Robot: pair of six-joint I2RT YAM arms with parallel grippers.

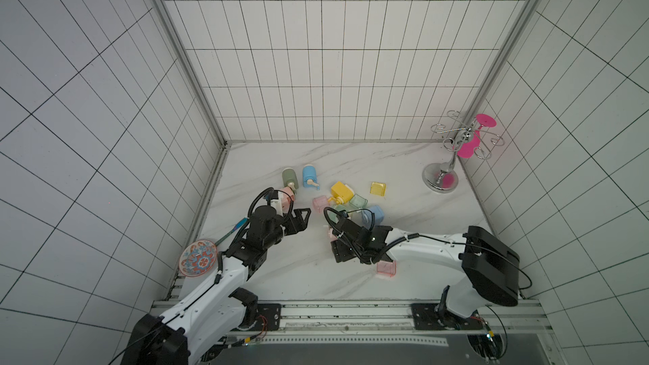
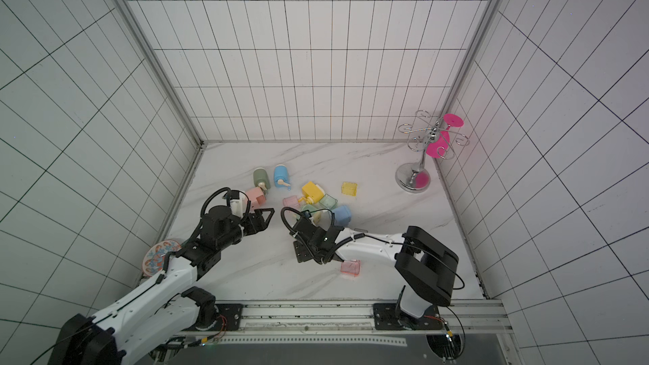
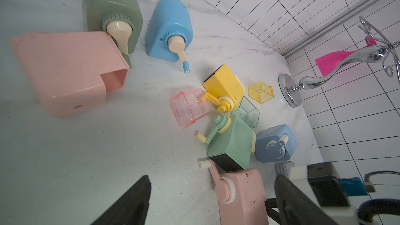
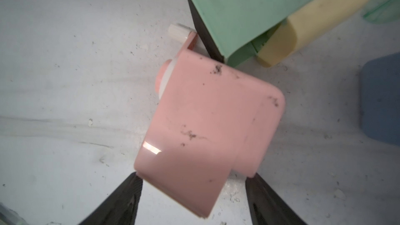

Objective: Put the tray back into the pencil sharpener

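A pink sharpener (image 4: 208,116) with a side crank lies on the table, its near end between the fingertips of my right gripper. This gripper is open; whether a finger touches the sharpener I cannot tell. Farther left my left gripper (image 1: 304,220) hangs open and empty, near a second pink sharpener (image 3: 75,70). One clear pink tray (image 3: 190,107) lies mid-table beside the yellow sharpener (image 3: 223,87); another pink tray (image 1: 386,268) lies near the front, below my right arm.
A green sharpener (image 3: 233,143) touches or nearly touches the pink one. Close by are a blue sharpener (image 3: 275,143), a green tray (image 3: 248,112) and a yellow tray (image 3: 260,91). A metal stand (image 1: 440,177) occupies the back right. The front left middle is clear.
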